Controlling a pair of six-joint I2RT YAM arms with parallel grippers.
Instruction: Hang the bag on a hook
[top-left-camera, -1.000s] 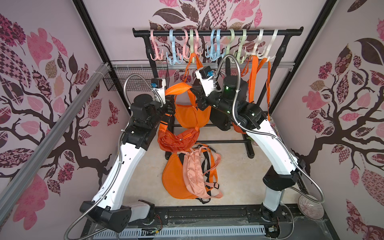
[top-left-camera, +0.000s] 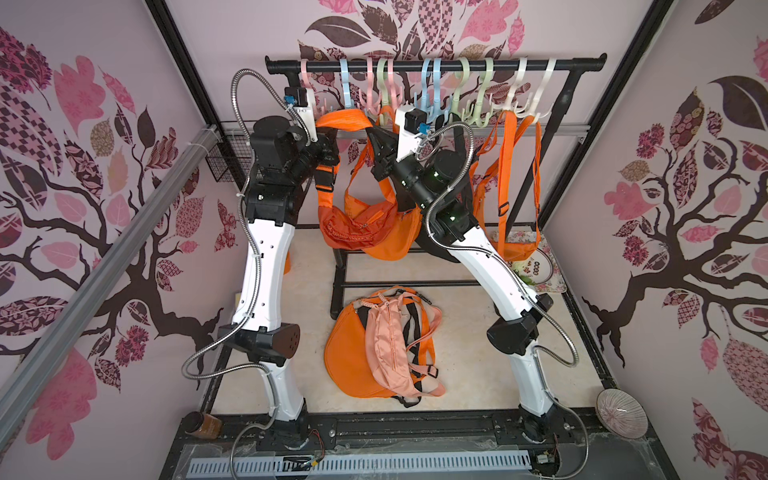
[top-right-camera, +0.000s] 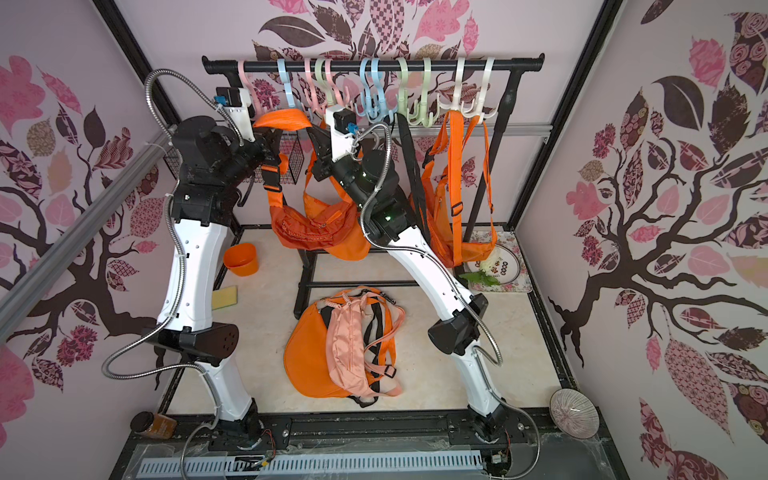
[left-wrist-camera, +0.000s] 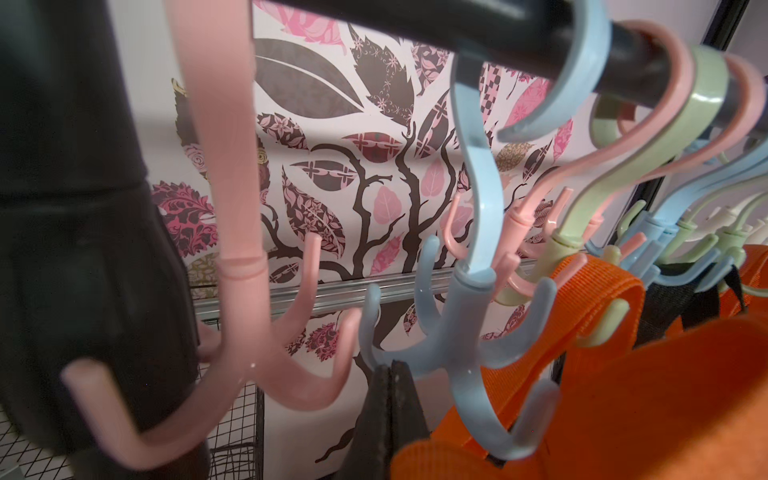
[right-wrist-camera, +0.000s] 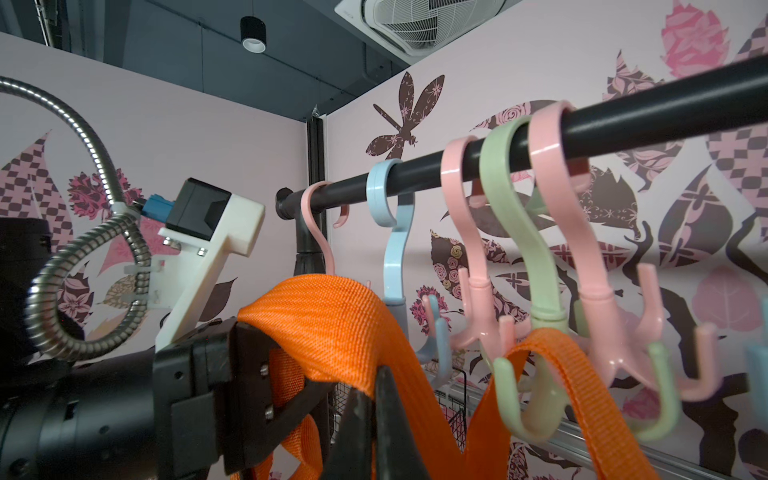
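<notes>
A red-orange bag (top-left-camera: 360, 224) hangs by its wide orange strap (top-left-camera: 344, 120) below the rail. Both grippers are shut on the strap, which is stretched between them with the bag underneath. My left gripper has its tips close to the lower prongs of a blue hook (left-wrist-camera: 460, 320); whether they touch I cannot tell. A pink hook (left-wrist-camera: 244, 320) is to its left. In the right wrist view the orange strap (right-wrist-camera: 352, 320) runs into my right gripper, and that blue hook (right-wrist-camera: 393, 264) is behind the strap.
Another orange strap (right-wrist-camera: 560, 352) hangs on the green hook (right-wrist-camera: 528, 240) close to my right gripper. More orange bags (top-left-camera: 520, 176) hang at the rail's (top-left-camera: 552, 64) right. On the floor lies an orange and pink bag (top-left-camera: 384, 344). The rack's left post is beside the left gripper.
Both arms have moved up and toward the rail, carrying the strap and lifting the bag. The strap now lies in front of the blue hook's lower part in the top left view.
</notes>
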